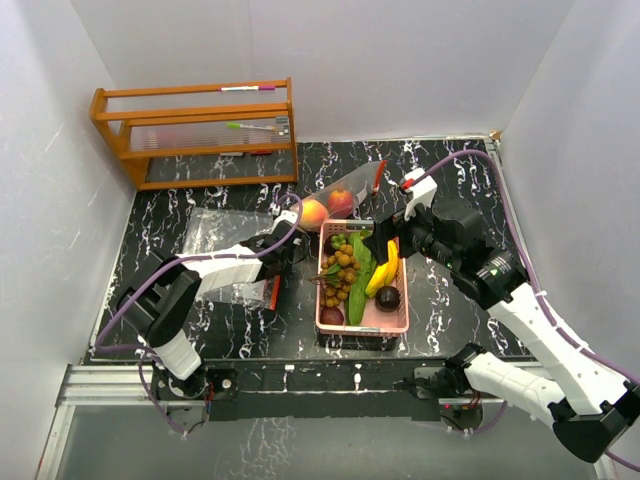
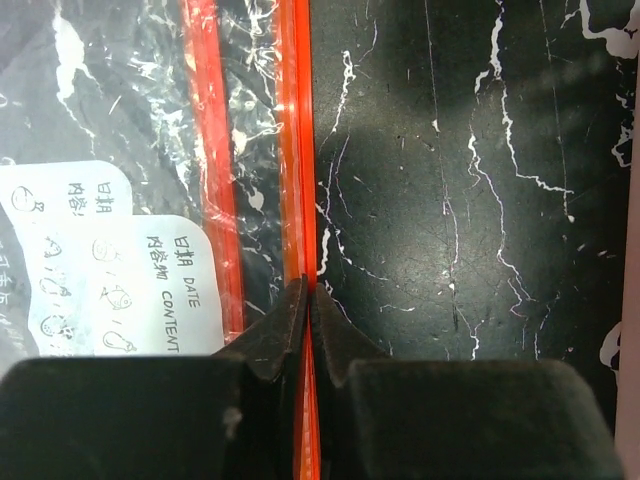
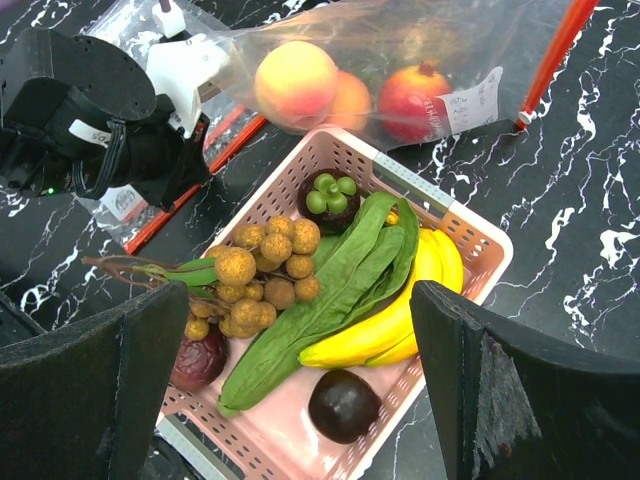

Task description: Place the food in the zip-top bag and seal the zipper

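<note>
My left gripper is shut at the orange zipper edge [image 2: 297, 150] of a flat, empty zip bag [image 2: 90, 110] with a label. A second bag [image 3: 500, 70] behind the basket holds peaches [image 3: 295, 80] and a pomegranate [image 3: 410, 105]. The pink basket [image 3: 475, 240] holds a longan bunch [image 3: 235, 265], leafy greens [image 3: 320, 320], bananas [image 3: 380, 330], a mangosteen, and two other dark round fruits. My right gripper [image 1: 383, 240] stands open above the basket.
A wooden rack [image 1: 140, 150] with pens stands at the back left. Free marble table lies right of the basket. Walls surround the workspace on the left, back and right.
</note>
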